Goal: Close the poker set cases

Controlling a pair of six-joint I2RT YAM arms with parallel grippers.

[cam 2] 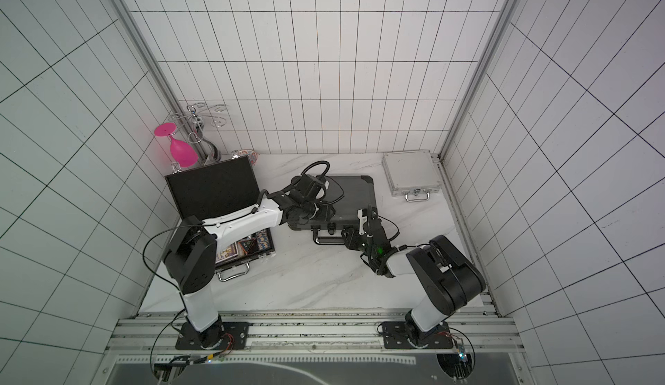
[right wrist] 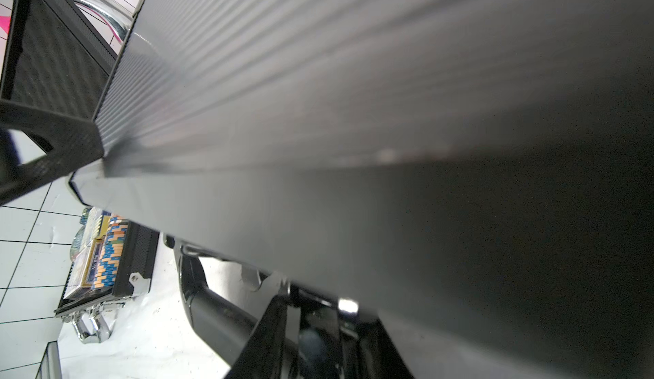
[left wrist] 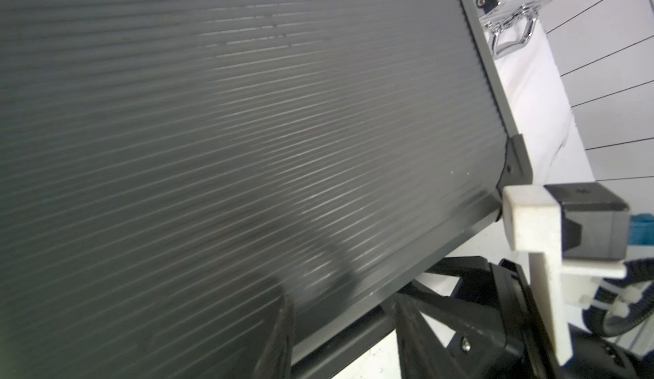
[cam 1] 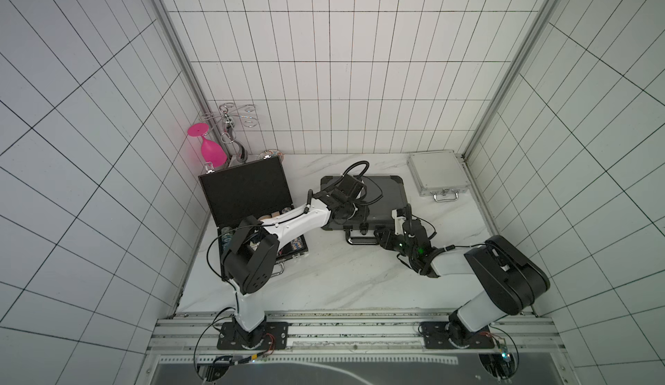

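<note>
The dark grey case [cam 1: 388, 192] lies at the table's centre with its lid down, handle [cam 1: 361, 241] toward the front. Above its front edge my left gripper is parted, and the lid edge and part of the black handle show between its fingers. Low at the front, near the right end of the handle, my right gripper stands with its fingers apart; a dark shiny part, possibly a latch, shows between them, and I cannot tell if they touch it. At the left, the black case stands open, its lid [cam 1: 246, 191] upright, chips [right wrist: 109, 256] and cards inside.
A shut silver case [cam 1: 440, 171] sits at the back right. Behind the open case are a pink goblet [cam 1: 211, 151] and a metal rack [cam 1: 228, 118]. My left arm reaches across the open case. The front middle of the table is clear.
</note>
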